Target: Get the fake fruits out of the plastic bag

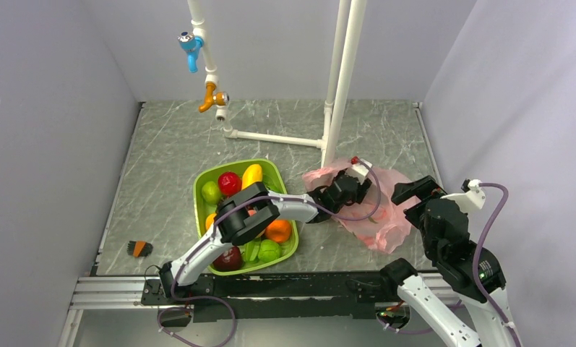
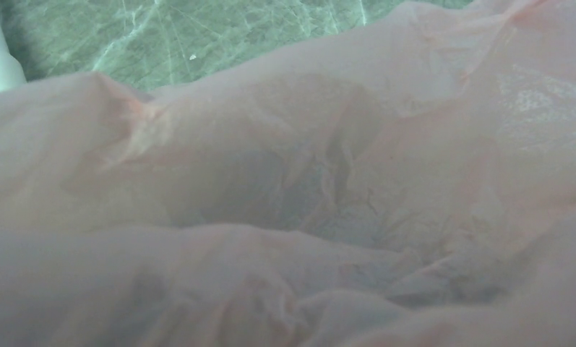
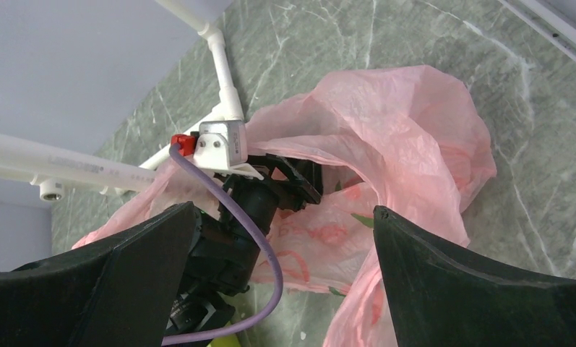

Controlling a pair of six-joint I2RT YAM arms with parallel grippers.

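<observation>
A crumpled pink plastic bag (image 1: pixel 377 224) lies at the right of the counter. My left gripper (image 1: pixel 358 188) reaches into its mouth; the right wrist view shows it partly under the bag's rim, and whether it is open or shut is hard to judge. The left wrist view is filled with translucent bag film (image 2: pixel 285 181). My right gripper (image 1: pixel 407 195) hovers at the bag's right side, open, with the bag showing between its wide fingers. Left of the bag, a green basket (image 1: pixel 198 188) holds several fake fruits, partly hidden under my left arm. No fruit can be made out inside the bag.
White pipes (image 1: pixel 277 139) with blue and orange taps stand at the back. A small orange-and-black brush (image 1: pixel 140 248) lies at the front left. The counter is otherwise clear at the left and back.
</observation>
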